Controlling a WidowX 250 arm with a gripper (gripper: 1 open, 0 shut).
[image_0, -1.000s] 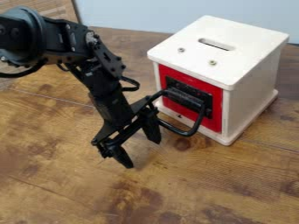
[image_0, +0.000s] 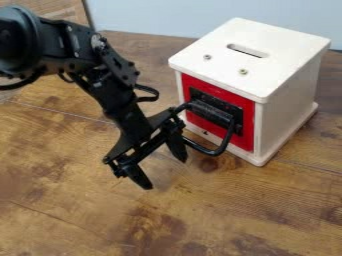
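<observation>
A white box (image_0: 282, 110) with a slot and two screws in its top stands at the right. Its front has a red panel (image_0: 194, 85) carrying a black fitting and a curved black handle or cable (image_0: 222, 140). My black gripper (image_0: 155, 164) hangs open, fingers angled downward, in front and to the left of the box. I see nothing between the fingers.
The wooden table (image_0: 254, 222) is clear in the foreground and around the gripper. A pale wall or board runs along the back left, with a brown item at the left edge behind my arm.
My gripper has risen very slightly over the last second. The box stays where it was.
</observation>
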